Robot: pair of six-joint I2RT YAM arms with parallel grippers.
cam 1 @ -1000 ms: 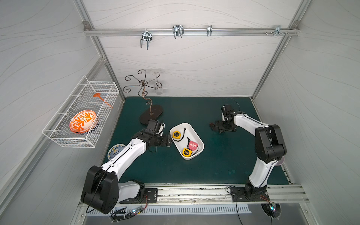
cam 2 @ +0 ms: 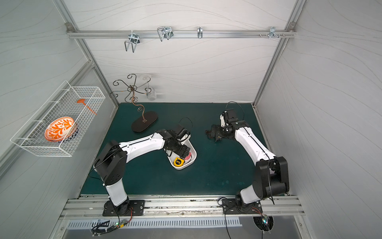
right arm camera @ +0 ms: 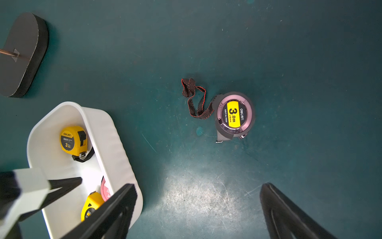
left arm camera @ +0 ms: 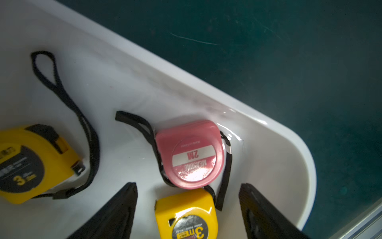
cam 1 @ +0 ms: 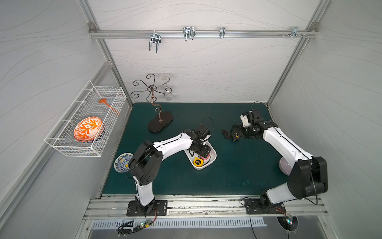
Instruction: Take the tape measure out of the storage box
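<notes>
The white storage box holds a pink tape measure with a black strap and two yellow ones, one at the left and one below in the left wrist view. My left gripper is open over the box, above the pink and lower yellow measures, nothing held. A grey-and-pink tape measure with a strap lies on the green mat outside the box. My right gripper stands open above the mat near it, holding nothing.
A metal scroll stand is behind the box. A wire basket with a bowl hangs at the left; a patterned plate lies below it. A pale round object sits at the right. The mat's front middle is clear.
My left gripper has moved right from beside the box to over it. The right arm has risen and swung slightly rightward, its elbow toward the right wall.
</notes>
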